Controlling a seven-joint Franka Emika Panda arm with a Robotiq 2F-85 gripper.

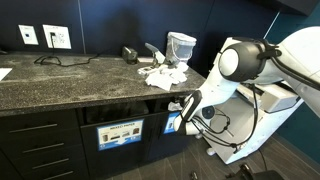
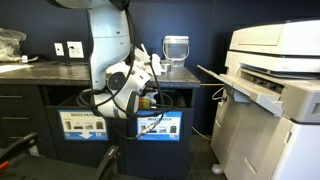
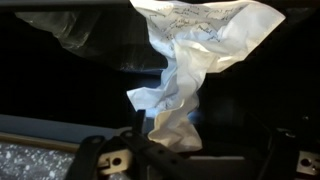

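A crumpled white paper with handwriting on it shows in the wrist view, its narrow lower end reaching toward the bottom of the picture. My gripper is open, its fingers spread wide at the lower edge, and neither of them grips the sheet. Dark space surrounds the paper; whether it rests on something or is loose in the air, I cannot tell. The arm bends down in front of the counter, over the bins with paper labels. In exterior view 1 the fingers are largely hidden.
The dark counter stands right behind the arm. White crumpled papers and a clear bucket sit on its end. A large white printer stands to the right. Clear plastic shows at the wrist view's upper left.
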